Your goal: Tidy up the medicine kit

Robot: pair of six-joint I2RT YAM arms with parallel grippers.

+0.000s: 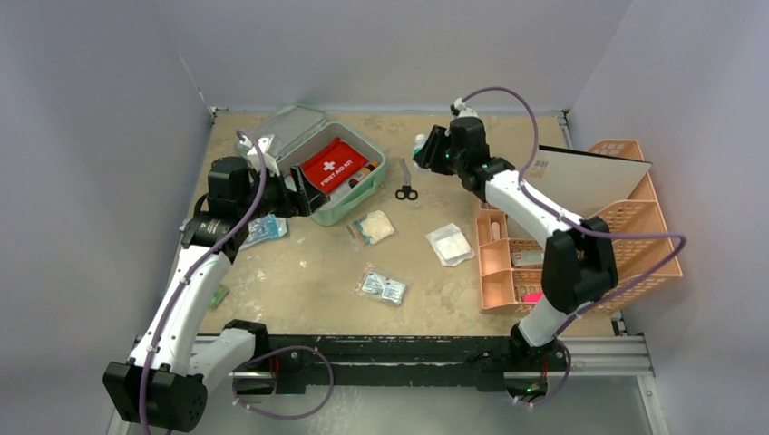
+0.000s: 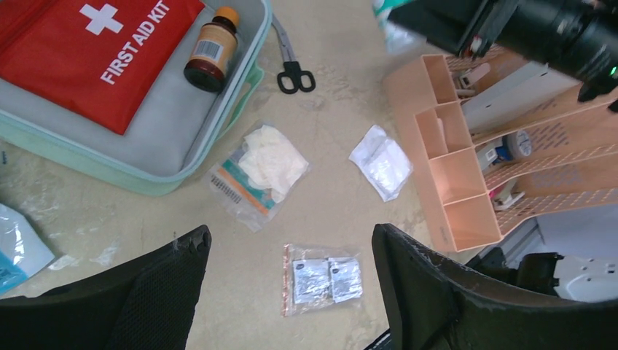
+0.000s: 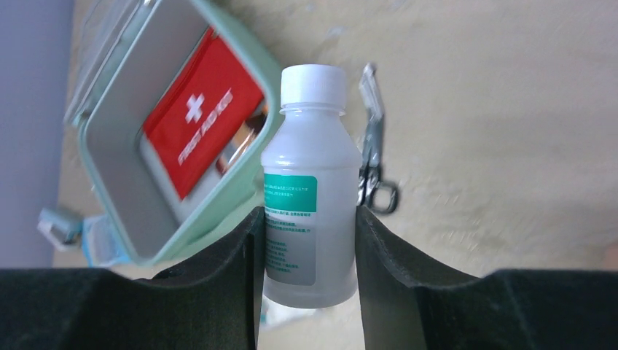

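My right gripper is shut on a white bottle with a green label, held above the table right of the green kit box. The box is open, with a red first aid pouch and a brown bottle inside. My left gripper stands open over the box's left side in the top view, nothing seen between its fingers. Scissors, a bag with cotton, a white packet and a bag of small packets lie on the table.
A peach organizer with compartments and a leaning white board stands on the right. A blue packet and a small green item lie at the left. The front middle of the table has some bare space.
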